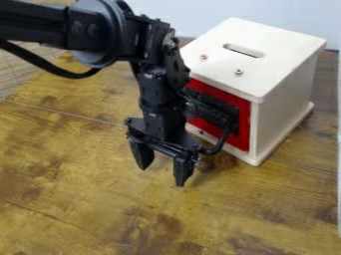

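Note:
My black gripper points down just above the wooden floor, in front and to the left of a white box. Its two fingers stand apart with nothing visible between them. The box has a slot and small knobs on top and a red front panel with dark parts on it, partly hidden behind my arm and cable.
The wooden surface is clear in the front and at the left. A pale wall stands behind the box, and a tiled area shows at the upper left.

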